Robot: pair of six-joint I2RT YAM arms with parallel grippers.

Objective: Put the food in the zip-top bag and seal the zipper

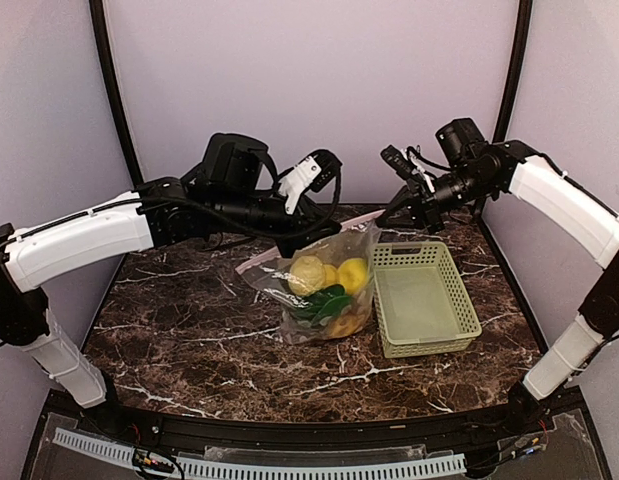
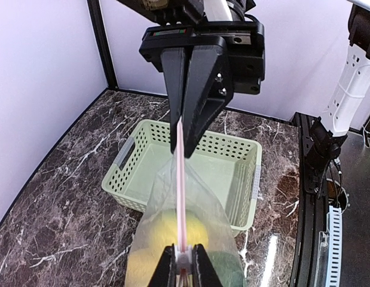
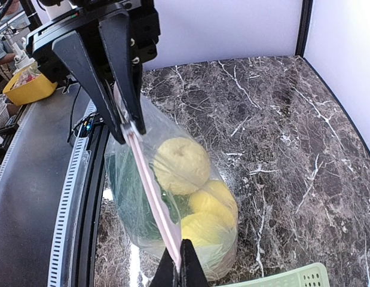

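The clear zip top bag stands on the table with food inside. Through its side show a pale yellow round item, yellow fruit and a green leafy item. The bag's pinkish zipper strip runs taut between my two grippers. At one point along the strip, my left gripper is shut on it. My right gripper pinches the strip's other end, at the bag's right corner. Past the left gripper, a loose length of strip sticks out leftward.
A pale green basket, empty, stands right beside the bag. Marble table lies clear on the left and in front. A wall closes off the back.
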